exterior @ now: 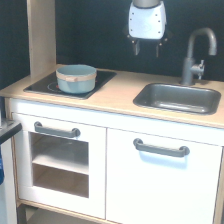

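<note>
My gripper [148, 46] hangs at the top centre against the dark back wall, above the counter, its two small dark fingers apart with nothing between them. A teal pot [76, 82] with a light band stands on the black cooktop [103, 77] at the left of the wooden counter. A grey sink [177, 97] with a tall faucet [189, 62] sits at the right.
Below are a cabinet door with a window [60, 174] and a plain white door [158, 184], each with a grey handle. A dark and white object [5, 166] stands at the left edge. The counter between cooktop and sink is clear.
</note>
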